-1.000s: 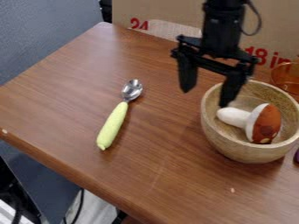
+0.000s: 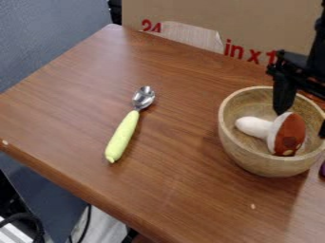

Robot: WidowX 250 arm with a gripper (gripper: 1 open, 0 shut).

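The black gripper (image 2: 299,87) hangs over the right rim of a light wooden bowl (image 2: 254,158), mostly cut off by the right edge of the view. In the bowl lies a white toy mushroom (image 2: 257,126) with a red-brown cap (image 2: 290,135). A spoon with a pale yellow-green handle (image 2: 124,135) and metal head (image 2: 143,98) lies left of the bowl. Whether the gripper is open or shut is unclear.
A cardboard panel (image 2: 216,19) stands along the back of the wooden table (image 2: 114,204). The table's left and front are clear. A small dark purple item (image 2: 321,169) shows at the right edge.
The gripper has moved steadily right, from above the table and bowl's left side to the right edge of the view. The bowl, mushroom and spoon look unmoved.
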